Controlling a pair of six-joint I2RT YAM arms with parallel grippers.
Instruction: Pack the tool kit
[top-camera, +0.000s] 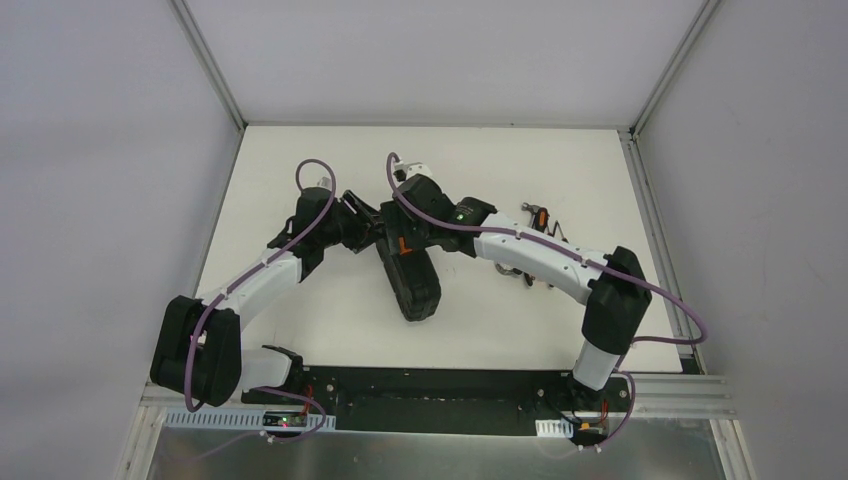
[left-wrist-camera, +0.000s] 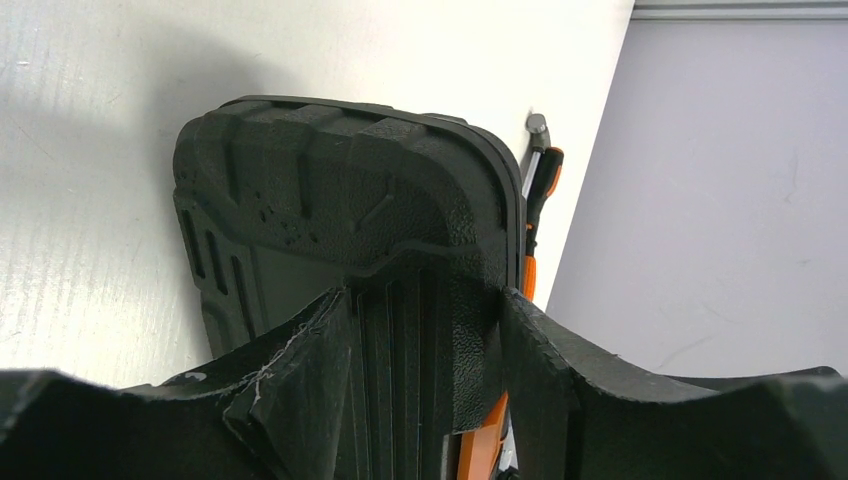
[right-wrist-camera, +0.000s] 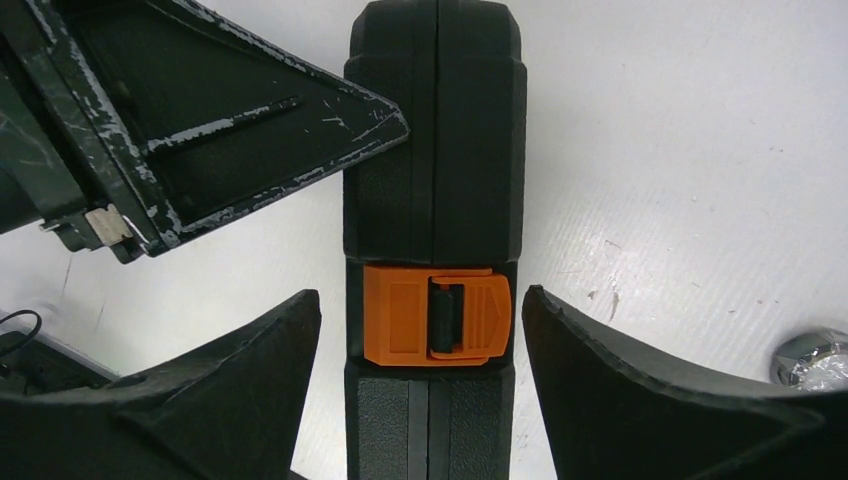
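Observation:
A black tool case (top-camera: 413, 290) stands on its side in the middle of the table, its orange latch (right-wrist-camera: 395, 315) facing up. My left gripper is at the case's end, its fingers against the ridged shell; whether they hold it is unclear. My right gripper hangs open over the latch, one finger either side of it, with the left gripper's body nearby in the right wrist view.
A hammer (top-camera: 537, 218) and other tools lie at the right of the table, partly under the right arm. The back and front of the table are clear. White walls border both sides.

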